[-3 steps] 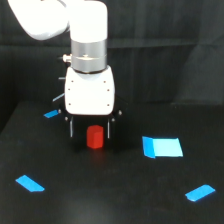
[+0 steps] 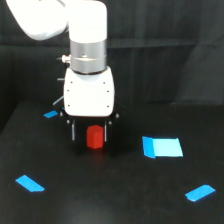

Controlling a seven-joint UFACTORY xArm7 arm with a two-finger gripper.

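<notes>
A small red block [image 2: 95, 137] stands on the dark table, left of the middle of the view. Directly over it is my white gripper [image 2: 92, 127], pointing down. The thin dark fingers show on either side of the block, with a gap between them and its sides. My gripper looks open. The block's upper edge is close under the gripper body; whether the two touch cannot be made out.
A cyan box or folded card [image 2: 163, 147] lies to the right of the gripper. Blue tape strips mark the table at front left [image 2: 30, 184], front right [image 2: 200, 193] and back left [image 2: 51, 114]. The front middle is clear.
The gripper sits very slightly lower over the red block than before. The block and the cyan item have not visibly moved.
</notes>
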